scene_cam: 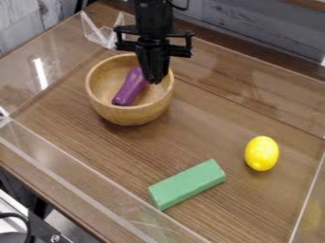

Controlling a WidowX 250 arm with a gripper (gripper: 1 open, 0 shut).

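A round wooden bowl [128, 112] stands on the table at upper left, holding an elongated purple object [128, 88]. My black gripper [156, 76] is above the bowl's back right part, just right of the purple object, its fingers pointing down. It looks shut, with nothing visible between its fingers.
A yellow lemon-like object [261, 153] lies at the right. A green block [187, 184] lies at the front. The middle and left of the wooden table [89, 161] are otherwise clear. A black cable is at the lower left edge.
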